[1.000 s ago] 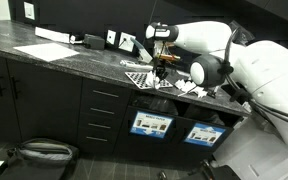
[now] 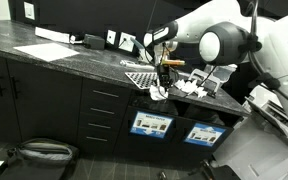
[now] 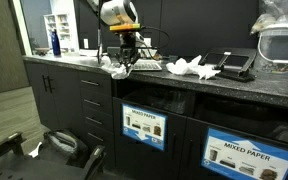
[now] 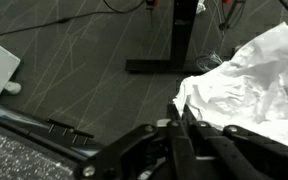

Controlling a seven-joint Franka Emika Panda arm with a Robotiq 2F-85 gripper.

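A crumpled white paper fills the right side of the wrist view, one end reaching my fingertips. My gripper is shut on that end, and the floor shows below. In exterior view 1 the paper hangs under my gripper at the counter's front edge. Exterior view 2 shows the paper over the edge, left of the left mixed paper label.
More crumpled white paper lies on the counter, beside a black tray. A checkered white item is behind the gripper. Open compartments sit above the two mixed paper labels. A black bag rests on the floor.
My gripper has moved forward and slightly lower in exterior view 1, from above the checkered item to the counter's front edge. The white paper has come along with it.
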